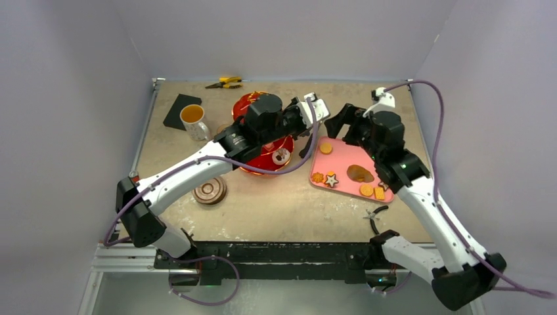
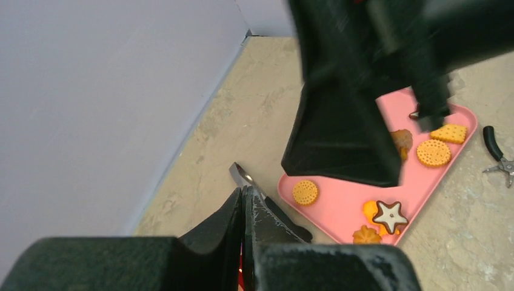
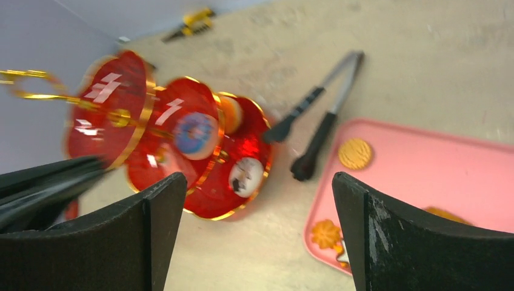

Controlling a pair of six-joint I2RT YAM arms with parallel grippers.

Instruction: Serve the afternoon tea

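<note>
The tongs (image 3: 315, 145), with black handles and a bent metal end, lie on the table between the tiered stand and the tray. In the left wrist view my left gripper is shut with nothing between its fingers; the tongs (image 2: 282, 217) show below and beyond its tips. My right gripper stands wide open above the table, empty. One dark right finger (image 2: 339, 133) crosses the left wrist view. The pink tray (image 1: 341, 149) carries several cookies and a brown pastry. The red, gold-rimmed stand (image 3: 206, 203) holds donuts and is partly hidden by my left arm from above.
A white mug (image 1: 194, 119) and a dark square (image 1: 178, 110) are at the back left. Yellow pliers (image 1: 226, 83) lie at the back, black-handled pliers (image 1: 374, 218) at the front right. A brown round coaster (image 1: 210, 190) sits front left. The front middle of the table is clear.
</note>
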